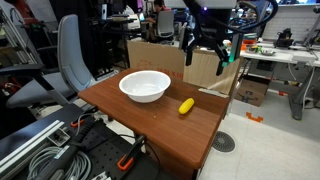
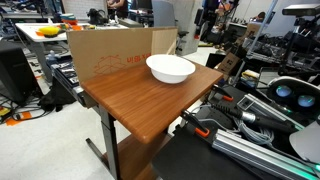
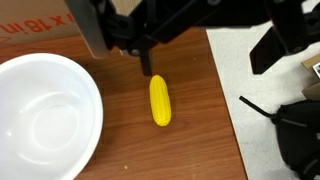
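A yellow corn-like object [image 1: 187, 105] lies on the brown wooden table [image 1: 180, 135], to the right of a white bowl [image 1: 145, 86]. Above the table, higher than the yellow object, hangs my black gripper [image 1: 206, 60], its fingers wide apart with nothing between them. In the wrist view, the yellow object [image 3: 160, 101] is just below the left finger [image 3: 142, 48], and the bowl [image 3: 45, 117] fills the lower left. The bowl [image 2: 171, 68] also appears in exterior view 2, where the yellow object cannot be seen.
A cardboard panel [image 2: 120, 52] stands along the table's back edge. A grey chair [image 1: 72, 55] is at the left. Cables and a dark base with rails [image 1: 60, 150] lie at the front left. The table right of the bowl is mostly clear.
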